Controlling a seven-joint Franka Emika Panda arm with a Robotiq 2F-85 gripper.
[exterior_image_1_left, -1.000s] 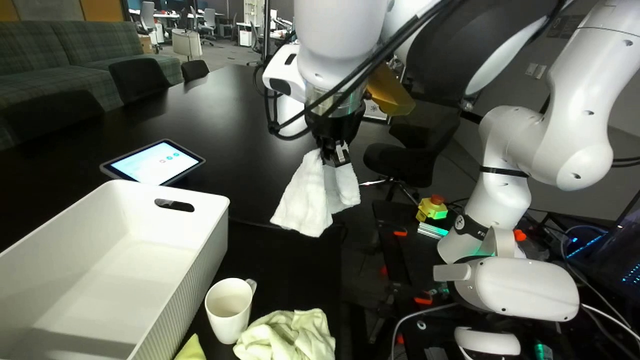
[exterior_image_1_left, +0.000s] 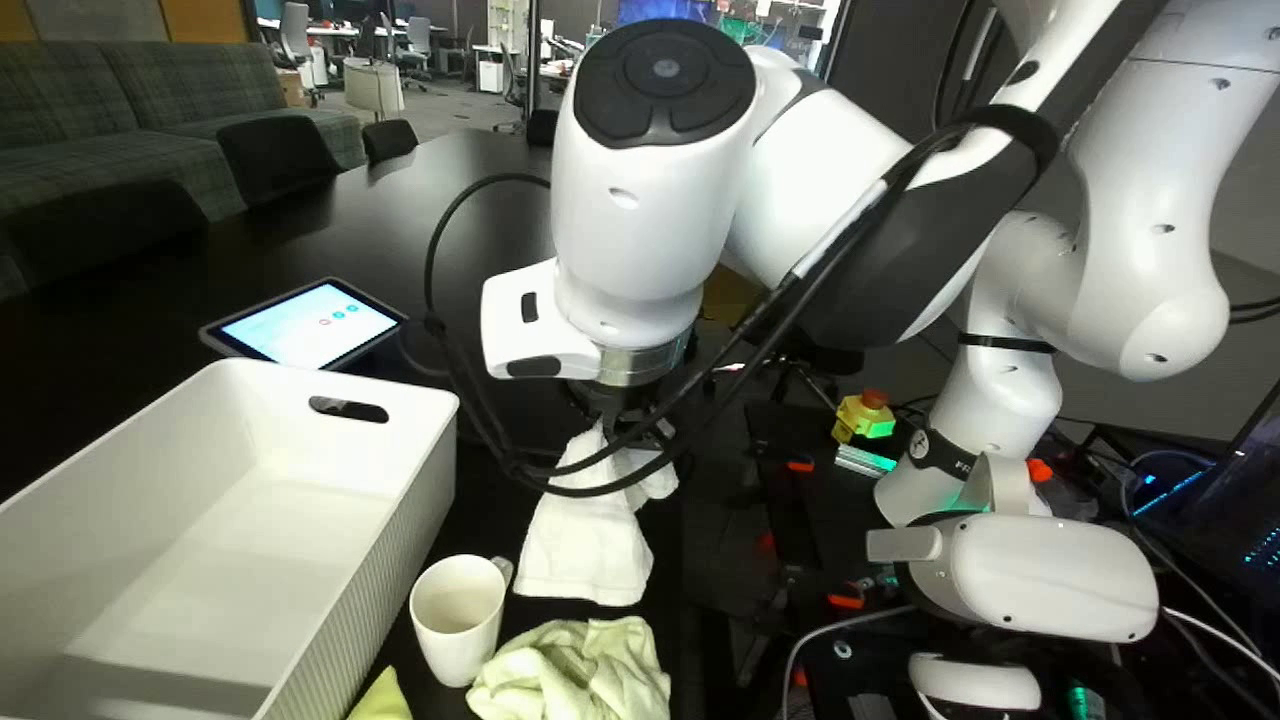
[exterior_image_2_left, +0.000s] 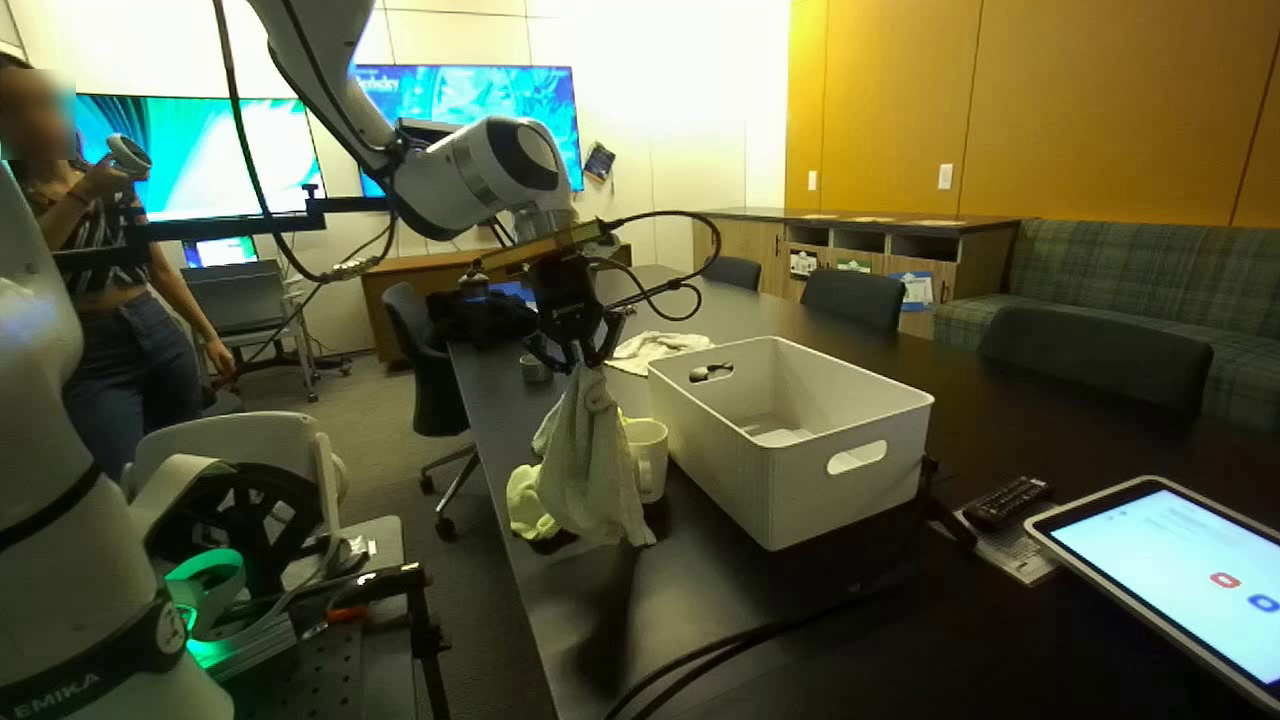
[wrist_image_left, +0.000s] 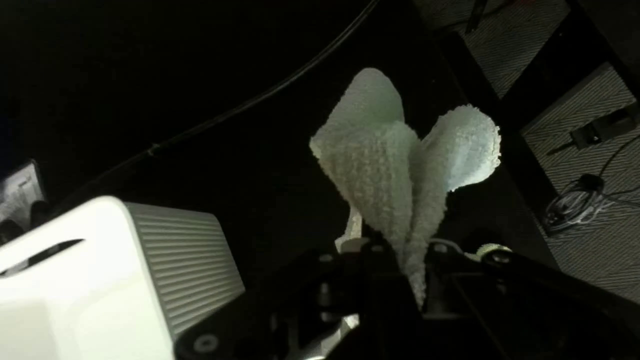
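Note:
A white cloth (exterior_image_1_left: 585, 542) hangs down from my gripper (exterior_image_1_left: 621, 422), which is shut on its upper part. In exterior view 2 the cloth (exterior_image_2_left: 590, 462) dangles over the black table, toward its left edge, in front of the mug. The wrist view shows the cloth (wrist_image_left: 384, 168) bunched between the dark fingers, its folds spreading outward. A white mug (exterior_image_1_left: 458, 614) stands upright between the bin and the cloth. The large white bin (exterior_image_1_left: 414, 432) is to the left of my gripper, and its visible floor is bare in exterior view 1.
A pale green cloth (exterior_image_1_left: 576, 674) lies crumpled beside the mug, with a green item (exterior_image_1_left: 384, 698) near the bin. The tablet (exterior_image_1_left: 310, 326) rests behind the bin. A black cable (exterior_image_2_left: 732, 642) crosses the table. Past its edge, a headset (exterior_image_1_left: 1032, 576) sits on another surface.
My gripper has come down and toward exterior view 1's camera, slightly left, carrying the white cloth closer to the mug and green cloth. The bin and mug have not moved.

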